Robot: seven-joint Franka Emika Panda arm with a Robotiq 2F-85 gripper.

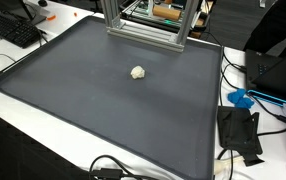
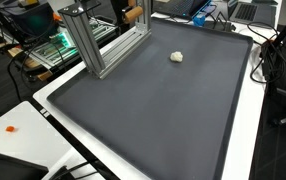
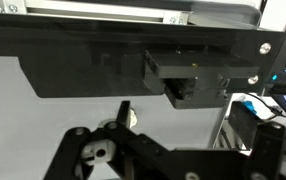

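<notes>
A small, whitish, lumpy object (image 1: 137, 72) lies alone on the grey mat, towards its back. The second exterior view shows the same whitish lump (image 2: 176, 57) near the mat's far end. In the wrist view my gripper stands open, its two dark fingers wide apart. Part of the pale lump (image 3: 133, 118) shows beside the left finger, well below and not between the tips. Neither exterior view clearly shows the gripper.
A dark bar (image 3: 93, 70) and a black block (image 3: 198, 68) cross the wrist view. An aluminium frame (image 1: 148, 38) stands at the mat's back edge. Blue cloth (image 1: 240, 98) and cables lie right of the mat. Most of the grey mat (image 1: 113, 110) is bare.
</notes>
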